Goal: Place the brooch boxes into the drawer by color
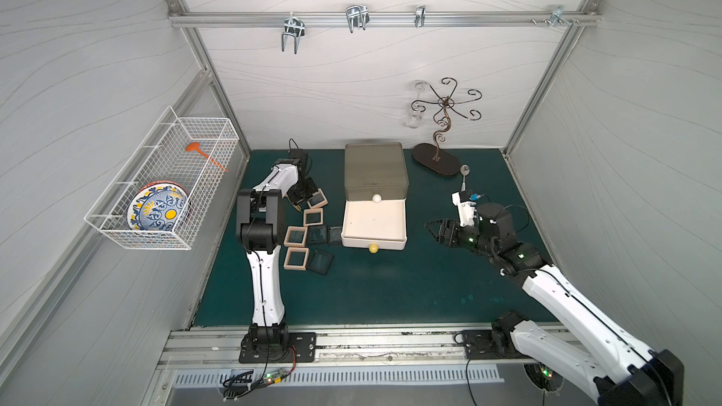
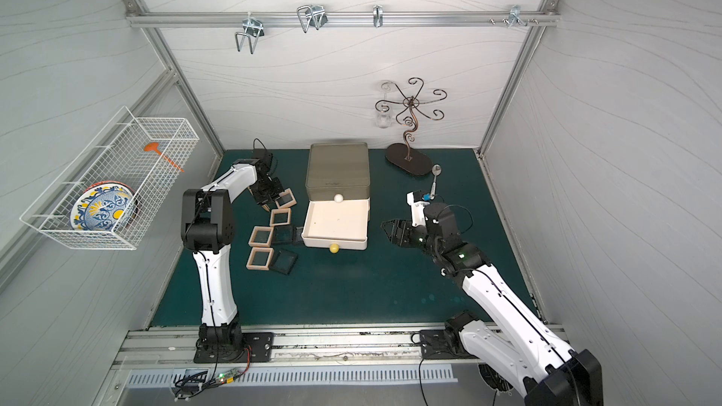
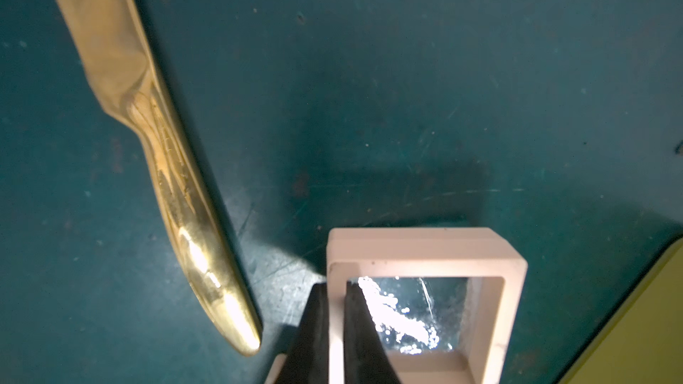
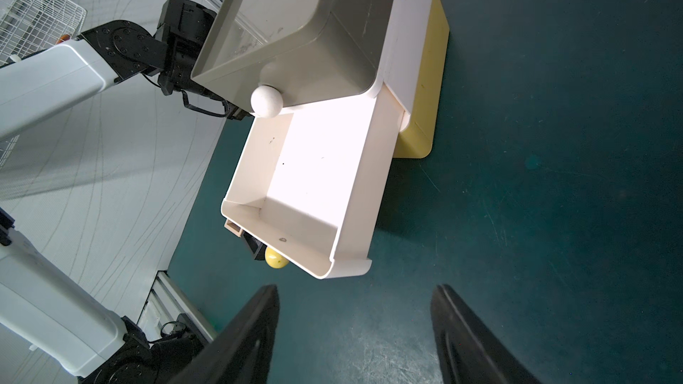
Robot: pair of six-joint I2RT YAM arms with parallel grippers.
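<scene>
In the left wrist view my left gripper is shut on one wall of a pink brooch box (image 3: 427,251), a square frame with a clear window. More pink boxes (image 1: 295,236) and several black boxes (image 1: 320,261) lie left of the drawer unit. The white lower drawer (image 1: 374,220) is pulled out and empty, with a yellow knob (image 1: 373,248). Above it the grey drawer (image 1: 376,170) with its white knob looks closed. My right gripper stands open over bare table, right of the unit, its fingers apart and empty.
A golden knife (image 3: 188,206) lies left of the held box. The unit's yellow body (image 3: 640,320) is close on the right. A metal scroll stand (image 1: 436,158) and a spoon (image 1: 464,173) are at the back right; the front table is clear.
</scene>
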